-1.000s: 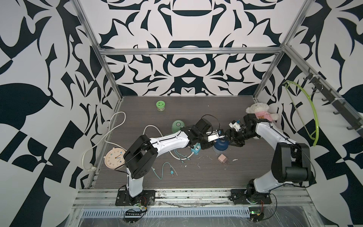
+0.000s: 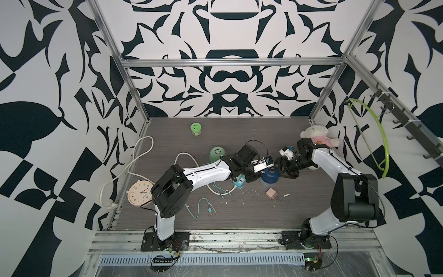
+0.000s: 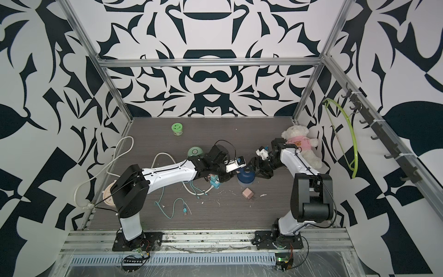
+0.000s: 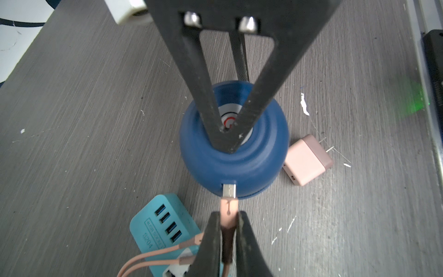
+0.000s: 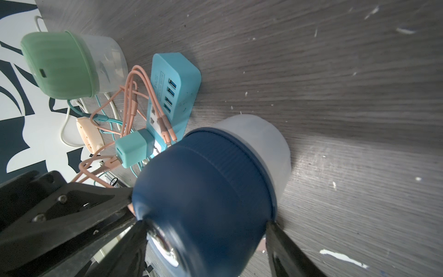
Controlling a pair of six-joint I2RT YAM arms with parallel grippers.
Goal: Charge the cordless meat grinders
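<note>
The blue-lidded grinder (image 5: 207, 184) stands on the table, its clear bowl (image 5: 263, 138) beneath. A pink cable plug (image 4: 229, 210) is held in my left gripper, shut on it. The plug's bare metal tip points at the lower side of the blue lid (image 4: 233, 168); whether it touches or enters a port cannot be seen. My right gripper straddles the lid, one finger on each side; how firmly they press is unclear. Behind the left arm sits the green-lidded grinder (image 5: 60, 64), with a small dark slot on its side.
A teal power strip (image 4: 161, 226) with USB slots lies close by, amid pink cables. The pink charger cube (image 4: 306, 159) rests near the blue grinder. A green-topped jar (image 2: 196, 128), a clock (image 2: 139, 192) and a teddy bear (image 2: 318, 133) stand farther off. The front right is clear.
</note>
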